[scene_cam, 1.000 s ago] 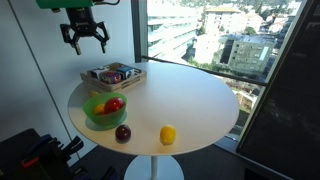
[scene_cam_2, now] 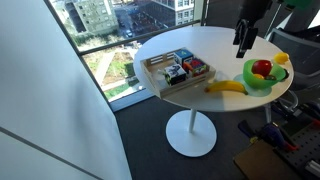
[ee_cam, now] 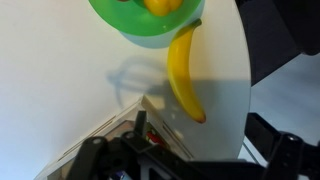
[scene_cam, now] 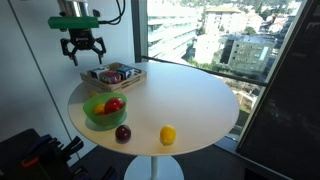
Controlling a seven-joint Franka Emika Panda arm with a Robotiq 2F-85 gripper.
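My gripper (scene_cam: 87,56) hangs open above the left part of the table, with nothing between its fingers. Below it in the wrist view lies a yellow banana (ee_cam: 182,75), bare on the white tabletop. One banana end comes near the rim of the green bowl (ee_cam: 151,35). In exterior view 2 the banana (scene_cam_2: 226,88) rests between the bowl (scene_cam_2: 252,80) and a wooden tray (scene_cam_2: 156,80), close to the table's edge. The bowl holds a red fruit (scene_cam: 113,104) and other fruit, partly hidden by its wall.
Several small boxes sit in the wooden tray (scene_cam: 137,72). A dark round fruit (scene_cam: 123,133) and a yellow fruit (scene_cam: 168,135) lie apart near the table's front edge. The table's (scene_cam: 195,100) middle and right side are clear.
Over the last second my gripper has come down somewhat toward the table in exterior view 1. The bowl, tray and fruit have stayed in place.
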